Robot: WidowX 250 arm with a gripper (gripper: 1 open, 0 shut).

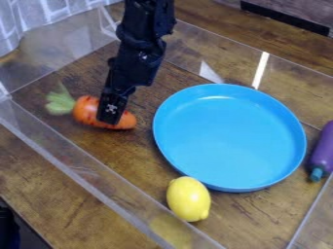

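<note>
The black gripper (112, 105) is lowered at the left of the scene, open, its fingers over the orange carrot (89, 114) with green top, which lies on the wooden surface. Whether the fingers touch the carrot is hard to tell.
A blue plate (228, 136) takes up the middle right. A yellow lemon (189, 199) lies below it, a purple eggplant-like object (320, 154) at the right edge. Clear plastic walls border the work area.
</note>
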